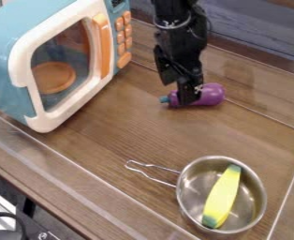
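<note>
My black gripper (pixel 181 82) is open at the back centre, low over a purple toy eggplant (pixel 205 96) with a blue-green stem, which lies on the wooden counter. Whether the fingertips touch it is hard to tell. A yellow toy banana (pixel 222 195) lies in a steel pot (pixel 250 211) at the front right, its wire handle pointing left.
A blue and white toy microwave (pixel 37 106) with a window and orange buttons stands at the back left. The counter (pixel 118 141) is clear in the middle. A wall runs along the back right, and a dark gap shows at the lower left.
</note>
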